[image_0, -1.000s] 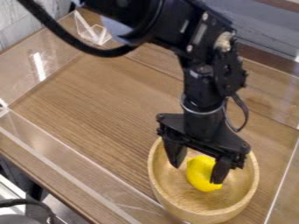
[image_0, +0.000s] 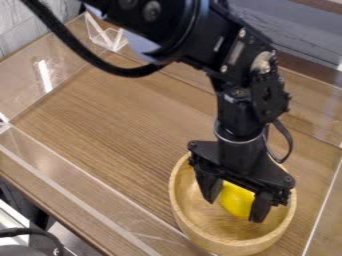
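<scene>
My black gripper (image_0: 235, 188) is down inside a wooden bowl (image_0: 190, 220) at the lower right. Its fingers stand open on either side of a yellow object (image_0: 238, 203) lying in the bowl, and partly cover it. I cannot tell whether they touch it.
The wooden table (image_0: 114, 130) is clear to the left and behind the bowl. A clear plastic item (image_0: 104, 34) sits at the far back left. Black cable runs at the lower left corner, off the table.
Over the last second my gripper has shifted slightly and its fingers have come down around the yellow object, covering more of it than before.
</scene>
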